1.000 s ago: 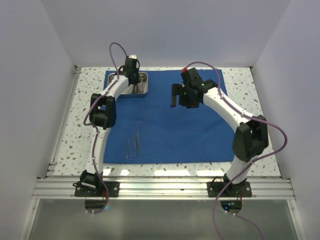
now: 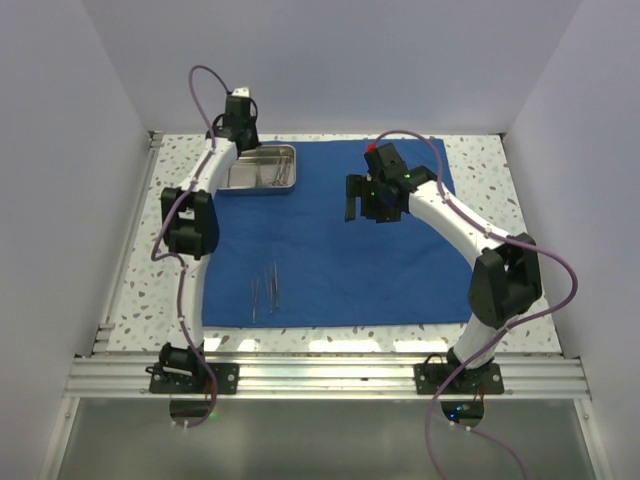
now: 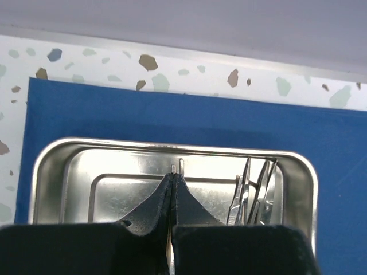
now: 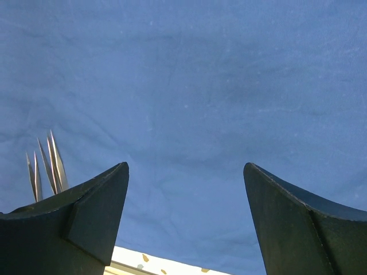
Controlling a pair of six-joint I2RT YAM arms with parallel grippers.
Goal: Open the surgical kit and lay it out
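In the left wrist view the metal tray (image 3: pixel 132 197) lies on the blue cloth, with several slim instruments (image 3: pixel 252 195) in its right part. My left gripper is shut above the tray's middle. Two thin metal ends (image 3: pixel 182 166) show just past its fingertips; whether anything thin sits between them I cannot tell. Several long instruments (image 4: pixel 54 163) lie side by side on the cloth at the lower left of the right wrist view. Over bare cloth hangs my right gripper, its fingers apart and nothing between them.
The blue cloth (image 2: pixel 340 280) is clear across its middle and right. A speckled table border (image 2: pixel 150 220) surrounds it. Grey walls (image 2: pixel 330 90) rise behind the table and at both sides.
My left gripper has moved left and slightly back over the tray, off the instruments at the tray's right. The right arm shifted slightly to the right.
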